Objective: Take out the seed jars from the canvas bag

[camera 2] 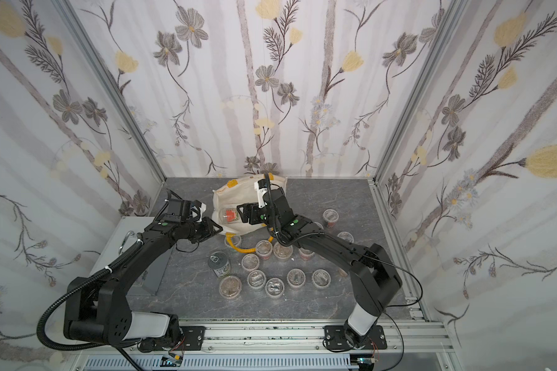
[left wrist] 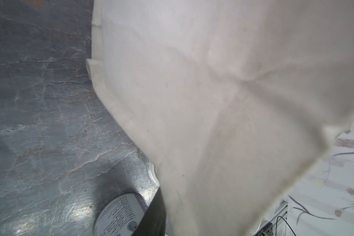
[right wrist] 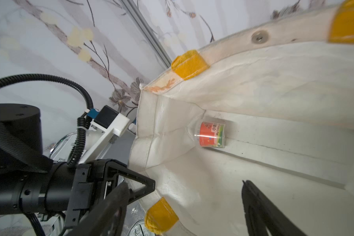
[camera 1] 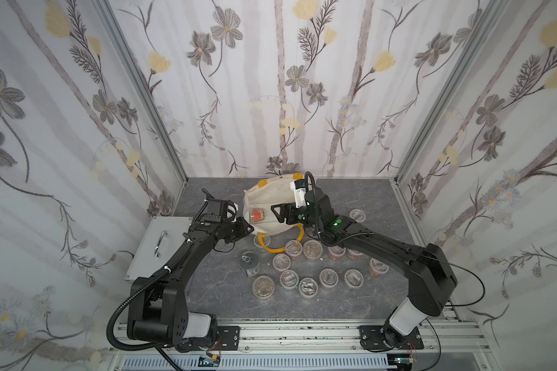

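The canvas bag (camera 1: 278, 185) with yellow handles lies open toward the front; one clear jar (right wrist: 209, 134) with a red-and-green label lies inside at its left end. My left gripper (camera 1: 244, 227) is at the bag's left edge, where cream fabric fills most of the left wrist view; its fingers are largely hidden there. My right gripper is over the bag's mouth, right of the jar, its fingers apart with nothing between them.
Several lidded jars (camera 1: 263, 286) stand on the front and right of the grey counter. A can (camera 2: 219, 264) stands front left, and a panel with a handle (camera 1: 142, 247) lies at left.
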